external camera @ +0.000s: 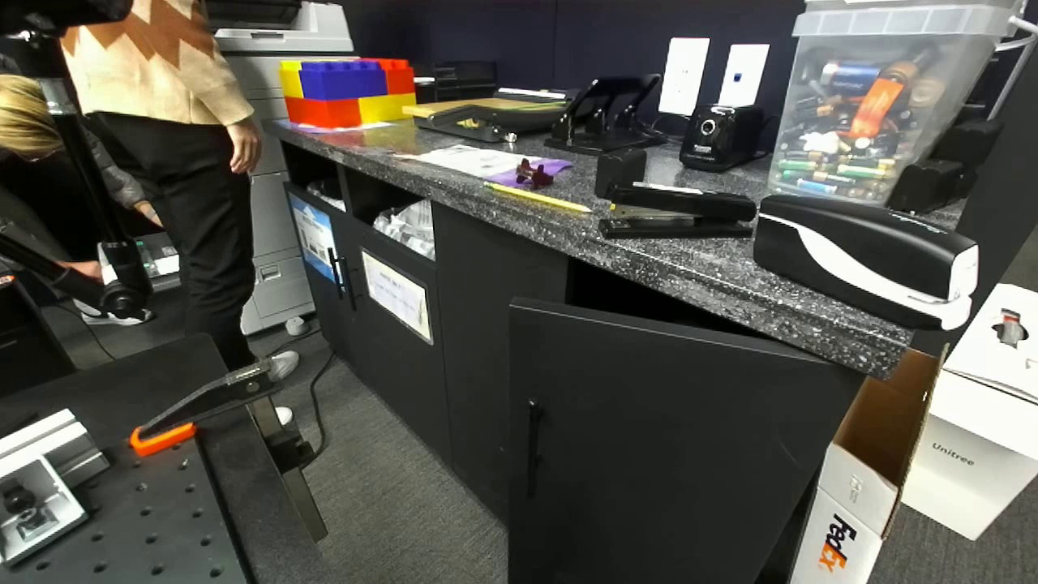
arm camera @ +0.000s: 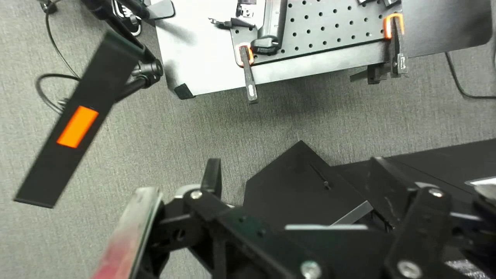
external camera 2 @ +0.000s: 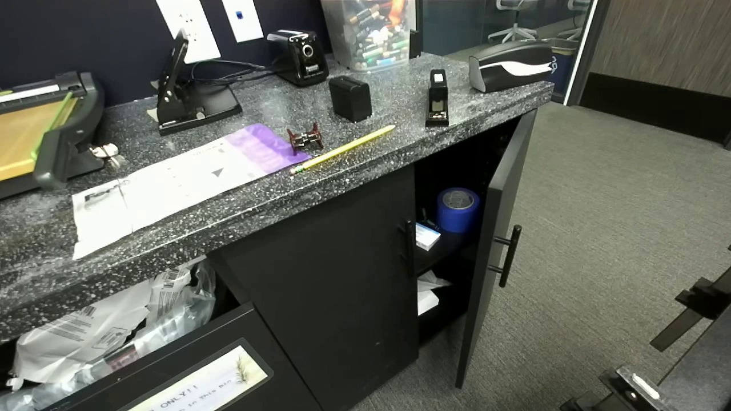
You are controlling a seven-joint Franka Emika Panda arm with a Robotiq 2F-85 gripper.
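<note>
My gripper stands open in the wrist view, its fingers (arm camera: 212, 176) wide apart with nothing held between them. It looks down over grey carpet and the top of a black cabinet door (arm camera: 297, 186). Neither exterior view shows the gripper. That cabinet door (external camera 2: 497, 240) stands ajar; inside are a roll of blue tape (external camera 2: 457, 211) and a small white box (external camera 2: 426, 237). On the speckled counter lie a yellow pencil (external camera 2: 346, 148), a dark red clip (external camera 2: 305, 137), a black stapler (external camera 2: 438, 99) and a black block (external camera 2: 350, 98).
A larger black-and-white stapler (external camera: 866, 258) sits by the counter's end, near a clear bin (external camera: 866, 107) of batteries. Cardboard boxes (external camera: 881, 438) stand beside the open door. A clamped work table (arm camera: 209, 79) lies across the carpet from the cabinet, with bare floor between.
</note>
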